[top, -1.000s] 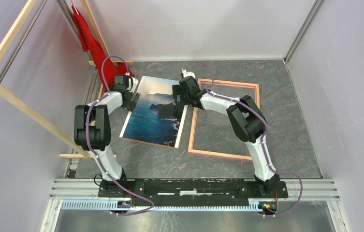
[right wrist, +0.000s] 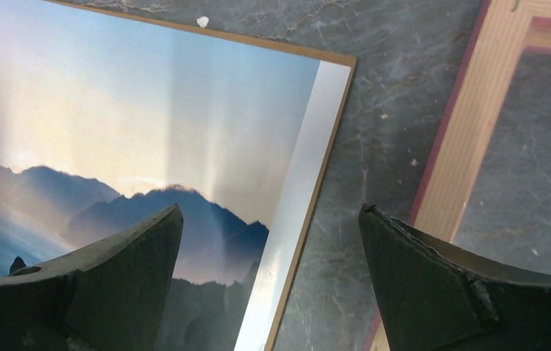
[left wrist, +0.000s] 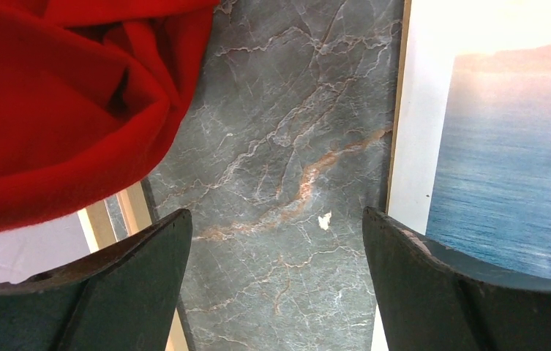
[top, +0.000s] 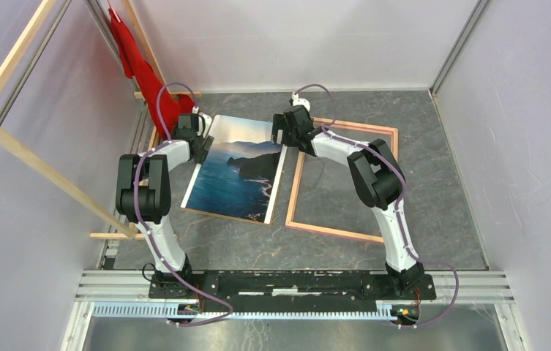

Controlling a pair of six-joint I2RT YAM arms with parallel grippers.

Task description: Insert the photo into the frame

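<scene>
The photo [top: 232, 179], a seascape with white side margins on a thin brown board, lies flat on the grey table. To its right is the empty wooden frame [top: 334, 232], flat as well, with the table showing through it. My left gripper stands open near the photo's left edge, its right finger [left wrist: 433, 285] overlapping that white margin in the left wrist view. My right gripper is open over the photo's upper right edge. One finger appears over the photo, the other over the frame's left bar [right wrist: 456, 172]. Whether that finger touches the bar I cannot tell.
A red cloth [top: 140, 69] hangs from a wooden rack [top: 53, 172] on the left, close to my left gripper. Walls enclose the back and sides. Bare table [top: 433, 175] lies right of the frame.
My right gripper has moved right and slightly back, away from the photo's middle. The frame has shifted slightly right at its far end. My left gripper has moved only a little; the photo lies still.
</scene>
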